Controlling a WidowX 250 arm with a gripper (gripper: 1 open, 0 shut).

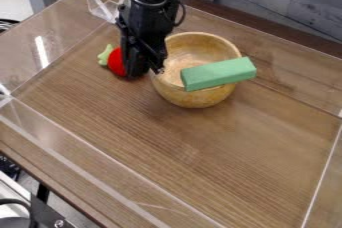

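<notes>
My black gripper [138,54] is lowered at the upper left of the camera view, just left of the bowl's rim, over a red object with a pale green top [116,58], partly hidden behind it. The gripper looks narrow; whether anything is between its fingers is hidden. A wooden bowl [194,92] holds a green block [218,72], which rests tilted across its right rim.
The wooden table [147,162] is clear in front and to the right. A raised wooden edge [301,22] runs along the back right. Dark cables [19,210] lie beyond the table's left edge.
</notes>
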